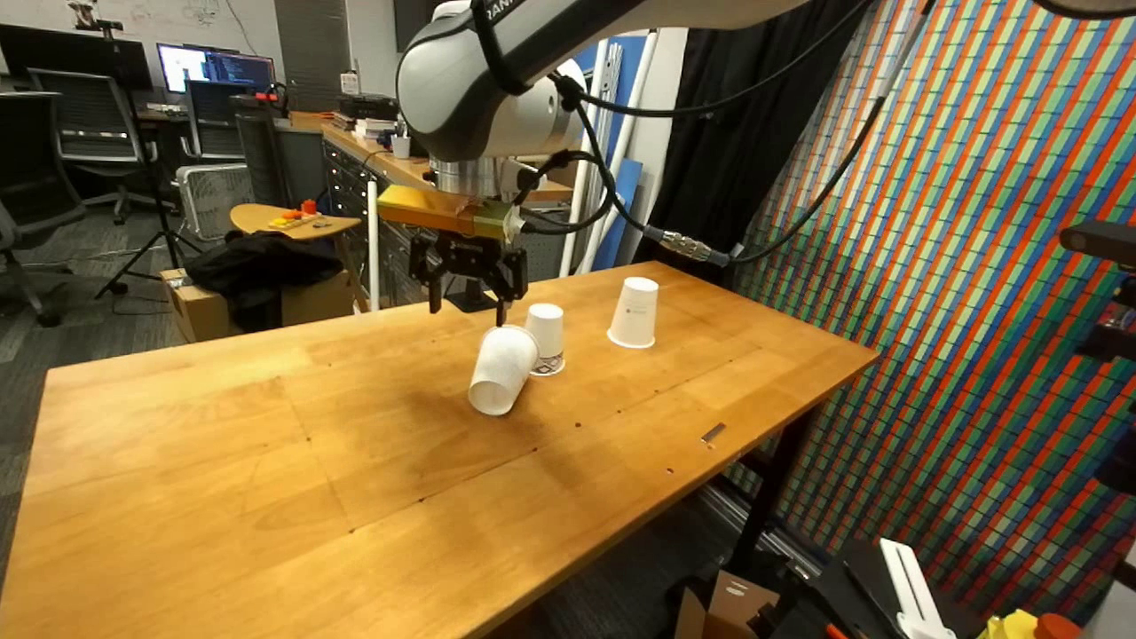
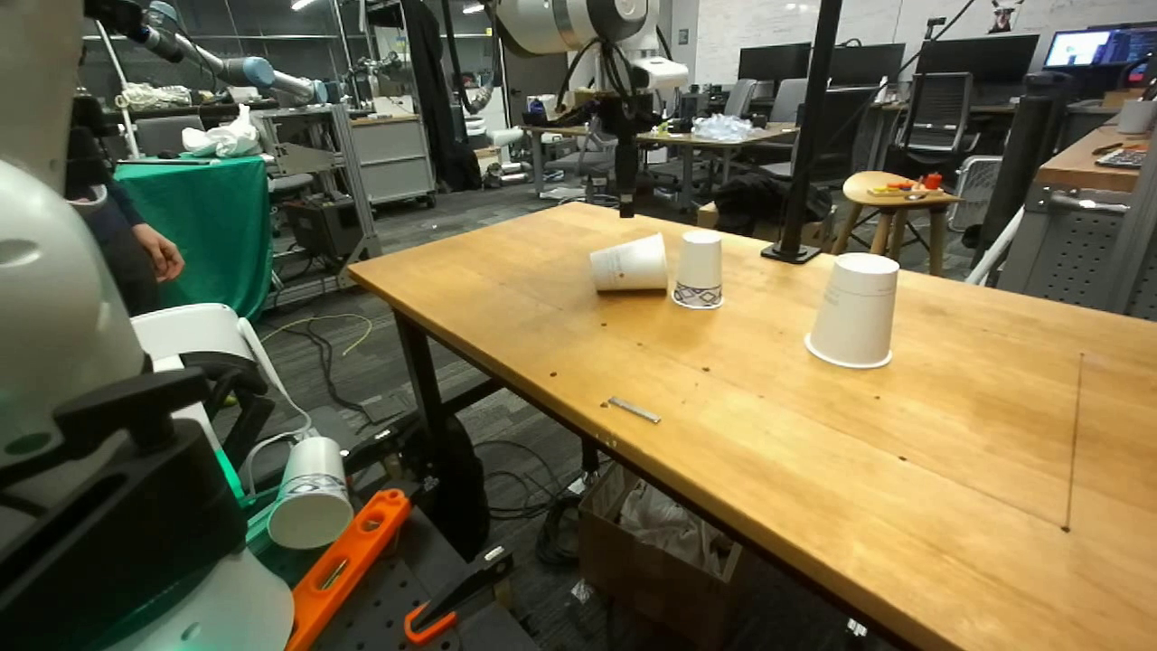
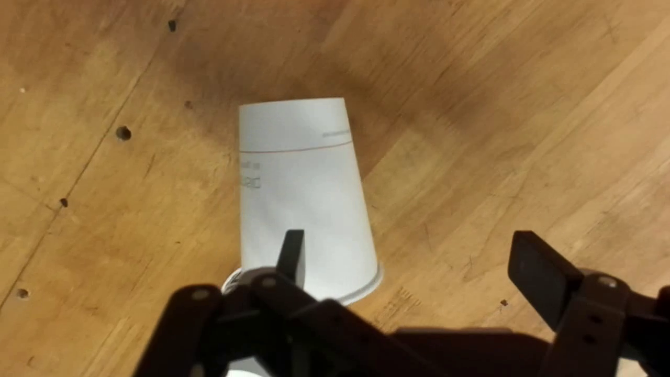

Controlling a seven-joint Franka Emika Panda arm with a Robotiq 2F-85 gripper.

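Note:
A white paper cup (image 1: 503, 371) lies on its side on the table, its closed base facing the front in exterior view 1. Right beside it, a patterned-band cup (image 2: 699, 271) stands upside down. Farther off, a third white cup (image 2: 853, 311) is also upside down. My gripper (image 1: 468, 312) hangs open above and behind the lying cup, nothing between its fingers. In the wrist view, one finger (image 3: 290, 258) overlaps the wide end of a white cup (image 3: 308, 201); the other finger (image 3: 543, 273) is over bare wood. Whether that first finger touches the cup I cannot tell.
The wooden table (image 1: 266, 490) is clear across its front and left. A small metal strip (image 2: 634, 410) lies near one edge. A black post (image 2: 797, 184) rises at the far edge in exterior view 2.

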